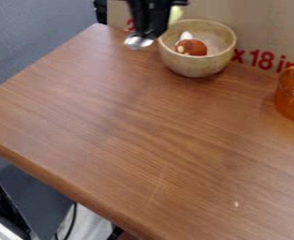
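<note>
The black gripper point(151, 28) is at the top centre of the camera view, just left of and above a wooden bowl point(196, 62), with a shiny silver object point(139, 42) hanging at its lower end. A pale yellow-green item point(175, 14) shows behind it. Whether the fingers are shut on either item is too unclear to tell. The bowl holds a brown round item point(192, 47) and something white.
An orange translucent cup point(291, 93) stands at the right edge, with a small dark purple item below it, mostly out of view. A cardboard panel stands behind. The middle and front of the table point(124, 150) are clear.
</note>
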